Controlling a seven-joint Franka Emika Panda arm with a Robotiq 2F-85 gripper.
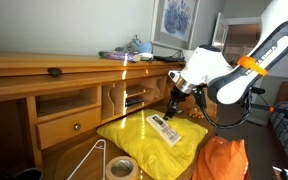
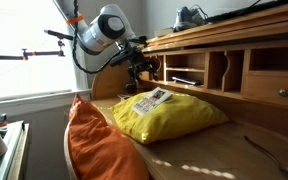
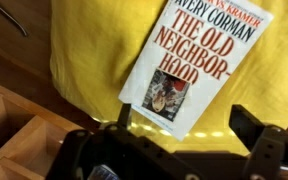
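A paperback book (image 3: 192,62) with a white cover and red title lettering lies face up on a yellow pillow (image 1: 131,131). In exterior view 2 the book (image 2: 152,101) rests on the pillow's upper side. My gripper is open, its fingers spread wide in the wrist view with nothing between them. It hangs above the pillow, close to the book's lower end and apart from it. In exterior view 1 the gripper (image 1: 172,109) appears just behind the book, small and dark.
An orange cloth or cushion (image 2: 96,140) lies in front of the pillow. A roll of tape (image 1: 122,168) and a white wire-like hanger (image 1: 92,155) are on the desk to the left. Behind the pillow stand wooden cubbies and a drawer (image 1: 68,127).
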